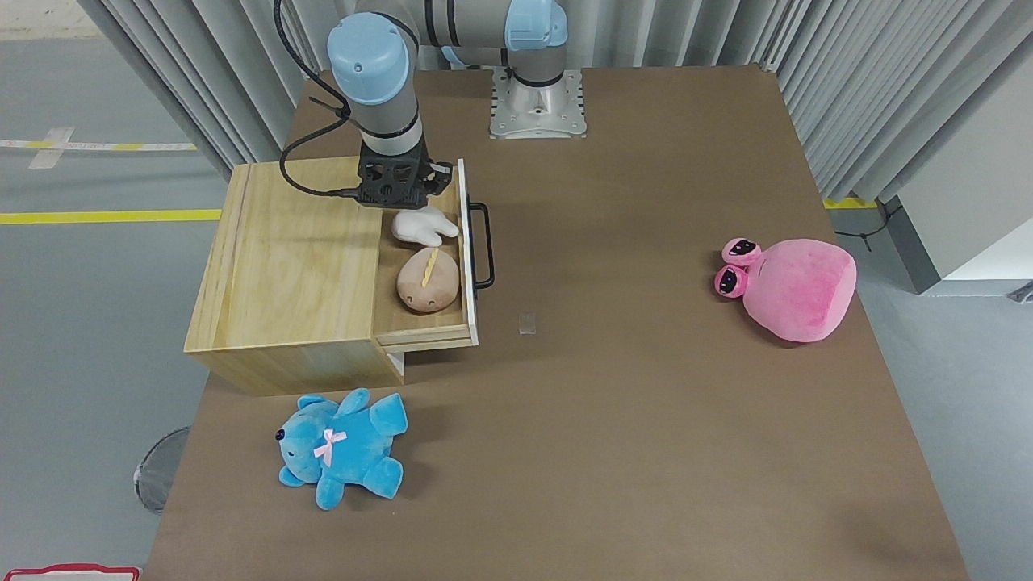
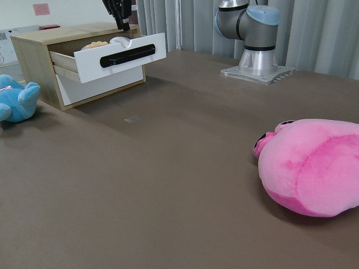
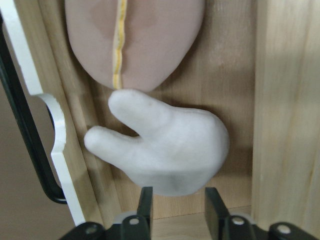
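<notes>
A wooden cabinet (image 1: 281, 261) has its white-fronted drawer (image 2: 123, 59) pulled out. In it lie a white two-pronged plush (image 1: 422, 224) and, beside that, a tan round plush (image 1: 427, 282) with a yellow stripe. My gripper is over the drawer at the white plush's end; in the wrist view its fingers stand open and apart, the white plush lying loose just beyond their tips.
A blue teddy bear (image 1: 349, 445) lies in front of the cabinet. A pink plush (image 1: 799, 290) lies on the right of the table (image 1: 629, 436). The middle of the table is clear.
</notes>
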